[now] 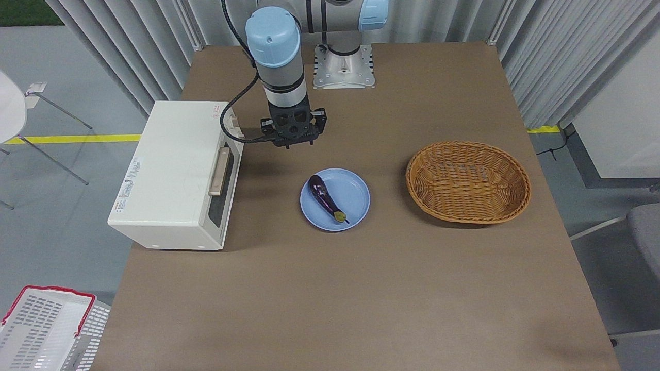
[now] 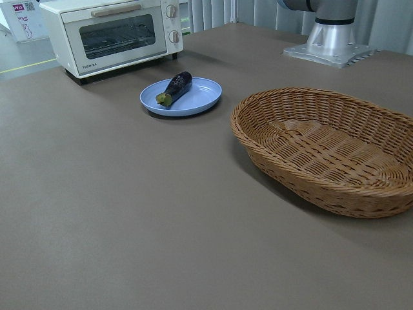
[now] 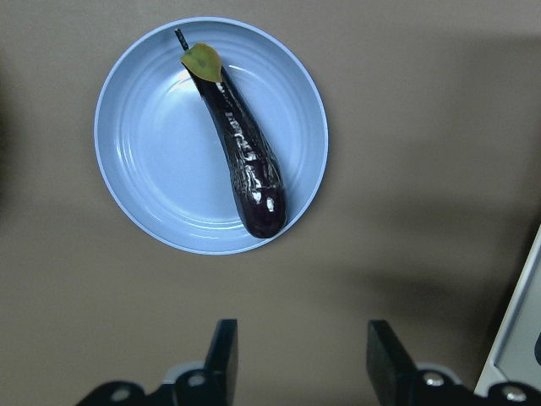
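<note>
A dark purple eggplant with a green stem lies on a light blue plate in the middle of the table; the wrist view shows the eggplant below and ahead of the fingers. My gripper hangs above the table behind the plate. In the wrist view its two fingers stand wide apart, open, with nothing between them. A woven basket sits to the right of the plate, empty.
A white toaster oven with its door shut stands left of the plate. The robot's base is at the back of the table. The front of the table is clear.
</note>
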